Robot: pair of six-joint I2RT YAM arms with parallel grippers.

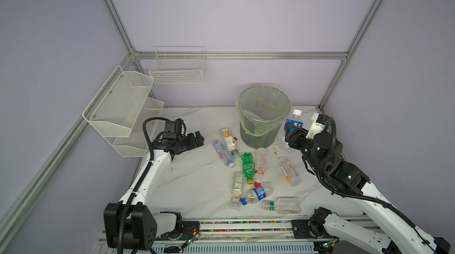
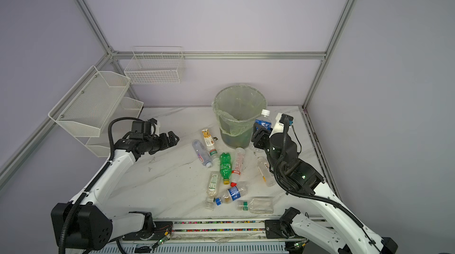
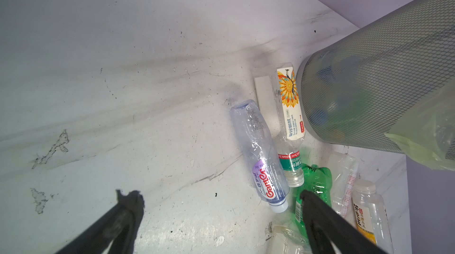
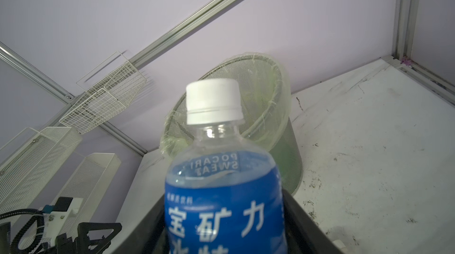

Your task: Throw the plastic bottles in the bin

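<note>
My right gripper point(image 1: 291, 133) is shut on an upright clear bottle with a blue label point(image 4: 222, 206) and a white cap, held just right of the mesh bin point(image 1: 263, 116). In the right wrist view the bin's lined rim point(image 4: 279, 107) stands behind that bottle. My left gripper is open over bare table, nothing between its fingers. To its right lie a purple-labelled bottle point(image 3: 260, 154) and a flower-labelled bottle point(image 3: 290, 107). Other bottles lie on the table: green point(image 1: 248, 166), red-capped point(image 1: 260, 164), blue-capped point(image 1: 257, 193), and several clear ones point(image 1: 284, 205).
White mesh shelves point(image 1: 120, 107) hang on the left, and a wire basket point(image 1: 177, 69) on the back wall. Through the bin's mesh, coloured bottles show inside. The table's left part is bare.
</note>
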